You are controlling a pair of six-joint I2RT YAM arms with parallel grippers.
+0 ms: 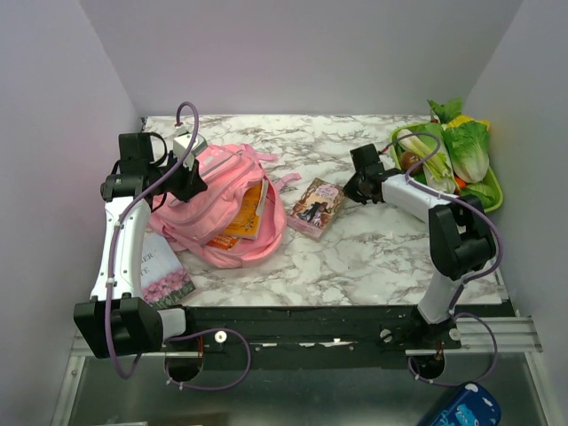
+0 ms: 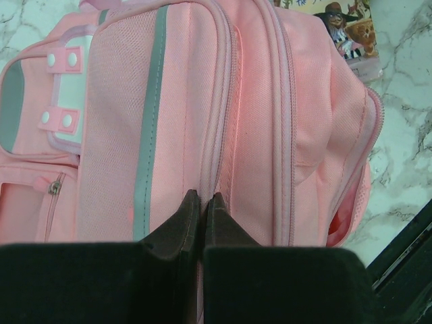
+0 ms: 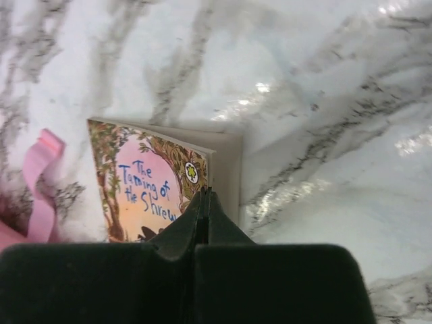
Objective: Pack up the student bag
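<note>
The pink backpack [image 1: 209, 195] lies on its side at the left, its mouth toward the right and front. Inside it are orange books [image 1: 251, 213]. In the left wrist view, my left gripper is shut with its tips against the backpack's piping; whether cloth is pinched is unclear. A small book titled The Taming of the Shrew [image 3: 145, 175] lies right of the bag. Its cover edge stands raised from the grey part below. My right gripper is shut at that raised edge, with the thin edge running to its tips.
Another book with pink flowers [image 1: 164, 271] lies front left, partly under the bag and left arm. A green basket of vegetables [image 1: 496, 197] fills the far right corner. Bare marble [image 1: 346, 266] is open in front and behind.
</note>
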